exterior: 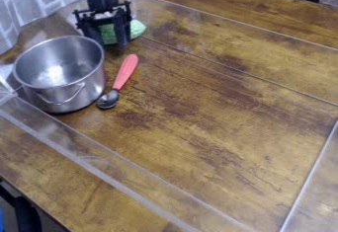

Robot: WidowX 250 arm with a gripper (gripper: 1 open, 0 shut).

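Note:
My black gripper [103, 27] is low at the top left of the camera view, just behind the steel pot, over a green object [133, 30] that it partly hides; whether its fingers hold it, I cannot tell. The steel pot [59, 73] stands at the left. Beside it, on the wooden surface, lies a spoon with a red handle [126, 72], its metal bowl [109, 100] toward the front.
The middle and right of the wooden surface [231, 117] are bare. Clear panels or edges run along the left and right, and a dark strip sits at the back right.

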